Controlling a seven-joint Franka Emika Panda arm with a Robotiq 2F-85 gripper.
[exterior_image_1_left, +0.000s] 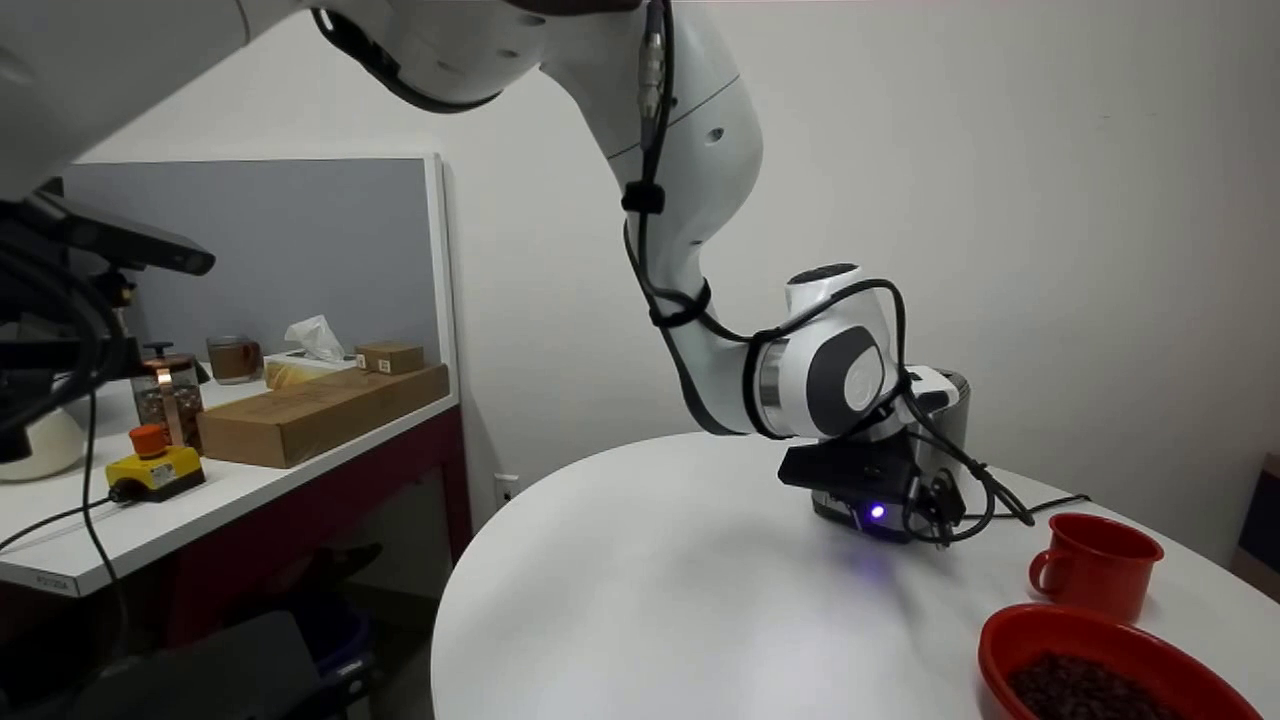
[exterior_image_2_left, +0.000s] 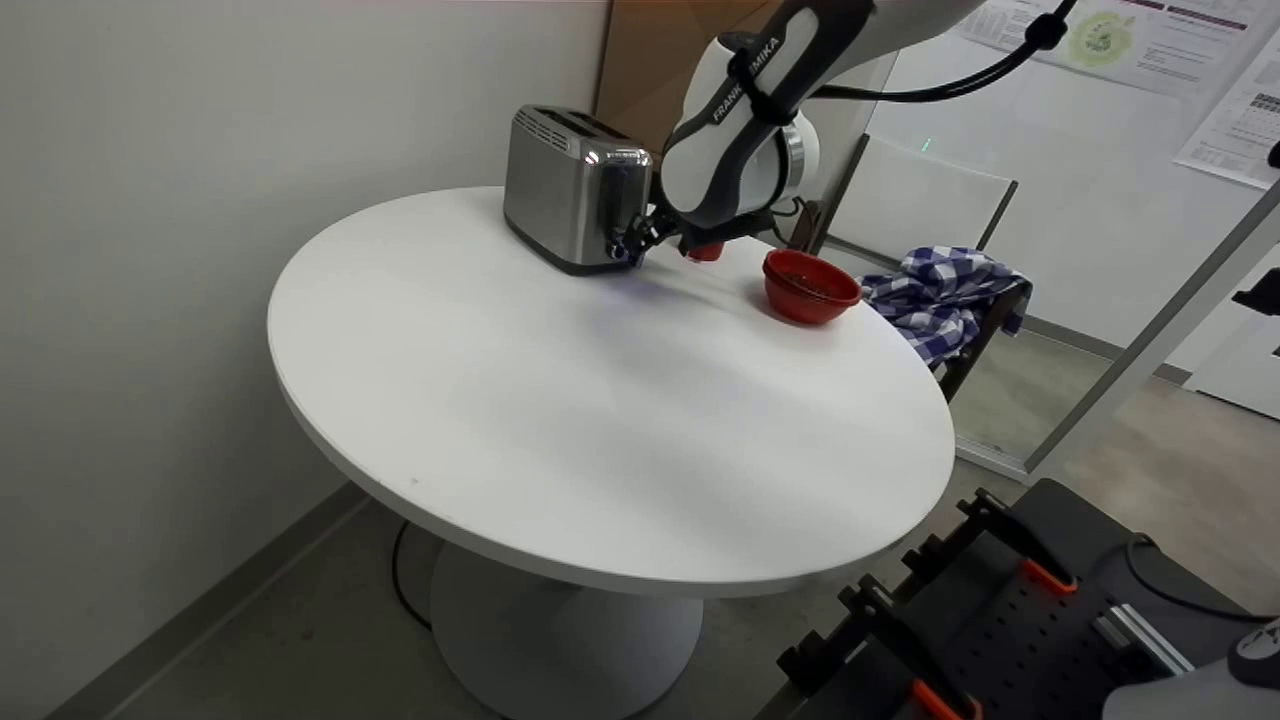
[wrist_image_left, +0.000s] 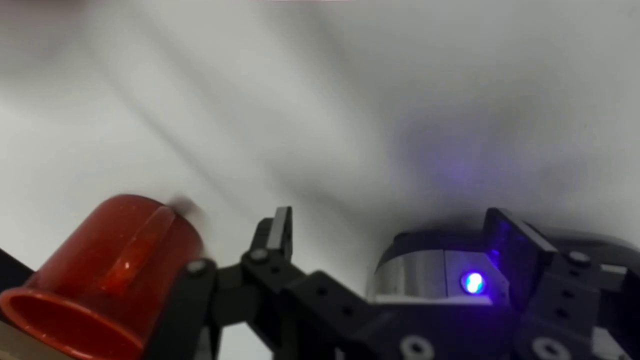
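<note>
A silver toaster (exterior_image_2_left: 554, 198) stands on the round white table near the wall. My gripper is open at the toaster's control end, its two fingers (wrist_image_left: 280, 233) spread wide. A lit blue-purple button (wrist_image_left: 474, 282) on the toaster lies close beside the right finger in the wrist view; whether they touch I cannot tell. No held object shows in the gap. From exterior view 1, the arm hides much of the toaster (exterior_image_1_left: 956, 416), while the button's light (exterior_image_1_left: 877, 511) shows below the hand.
A red mug (exterior_image_1_left: 1098, 566) stands upright near the toaster. Closer to the exterior 1 camera is a red bowl (exterior_image_1_left: 1005, 648) of dark beans or similar bits. The table's middle (exterior_image_2_left: 564, 396) is clear. A thin cable runs behind the toaster.
</note>
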